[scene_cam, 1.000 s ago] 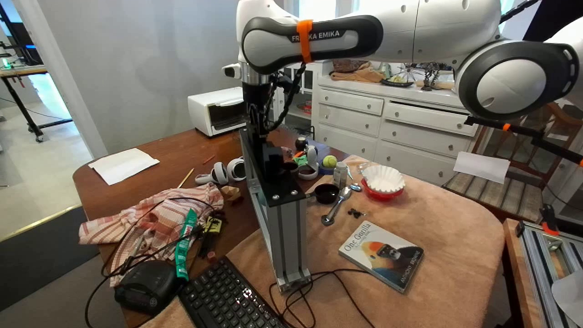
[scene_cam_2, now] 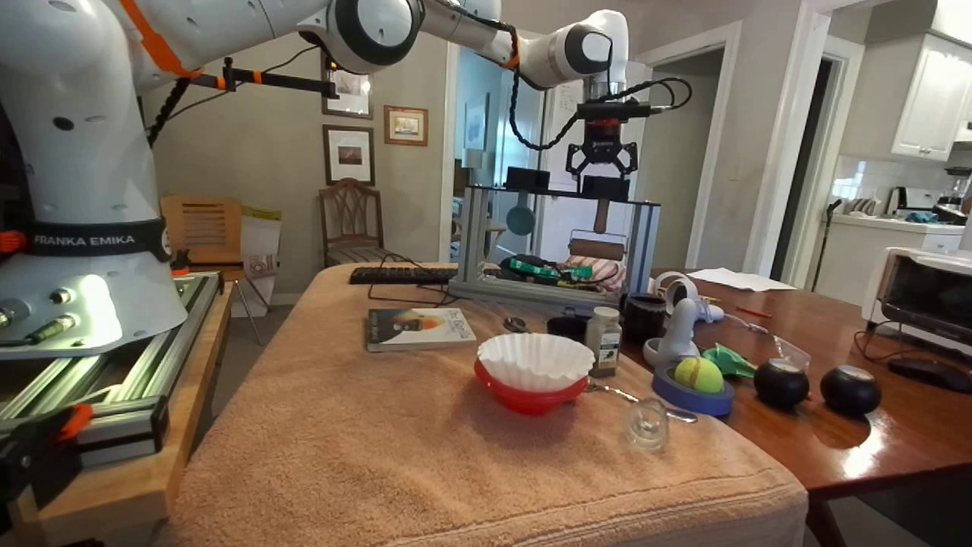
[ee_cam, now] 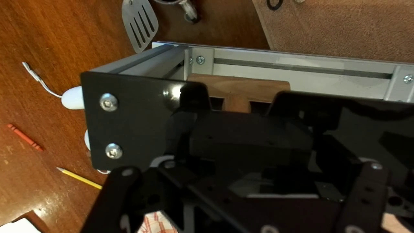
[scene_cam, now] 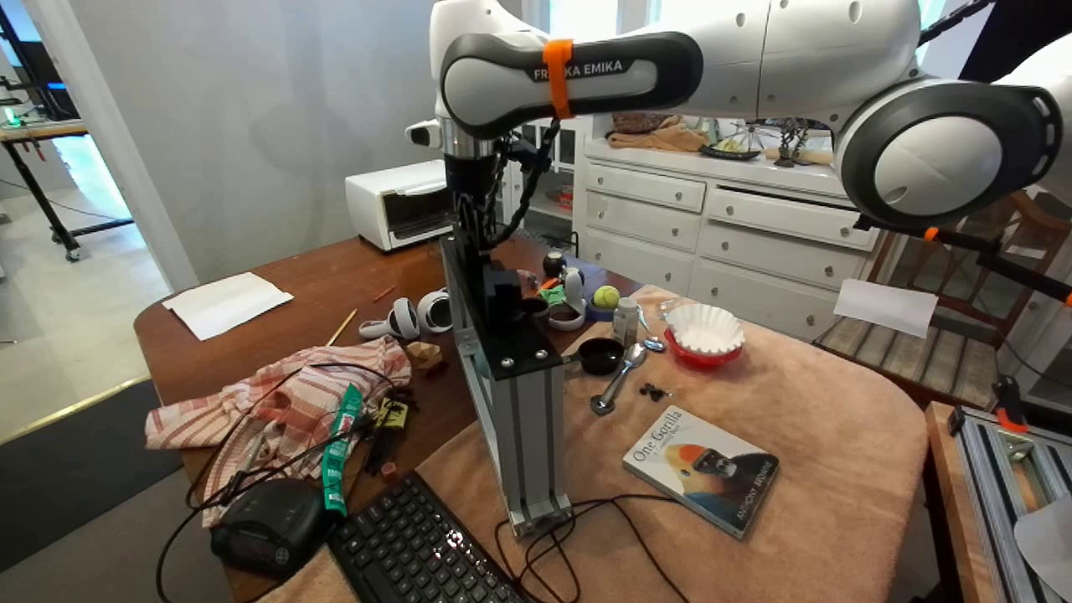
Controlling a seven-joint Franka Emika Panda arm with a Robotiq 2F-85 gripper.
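My gripper [scene_cam_2: 601,172] points down, its fingers apart, over a black block [scene_cam_2: 606,188] on the black top plate [ee_cam: 128,120] of a metal frame. In the wrist view, dark fingers [ee_cam: 194,96] stand to either side of the block, and black on black hides whether they touch it. Below the plate hangs a wooden piece with an upright handle [scene_cam_2: 601,216] and a crosswise cylinder [scene_cam_2: 598,248]; its wooden bar [ee_cam: 248,87] also shows in the wrist view. A second black block [scene_cam_2: 528,178] sits farther along the plate.
Around the frame's metal post [scene_cam: 533,442] lie a keyboard [scene_cam: 422,543], a striped cloth [scene_cam: 291,392] and a book [scene_cam: 703,471]. A red bowl [scene_cam_2: 528,396] holds white paper filters [scene_cam_2: 535,355]. A tennis ball [scene_cam_2: 699,374] rests in a blue ring. The towel's front part is clear.
My arm's wrist has shifted very slightly left in exterior view 1. Objects on the table look unmoved.
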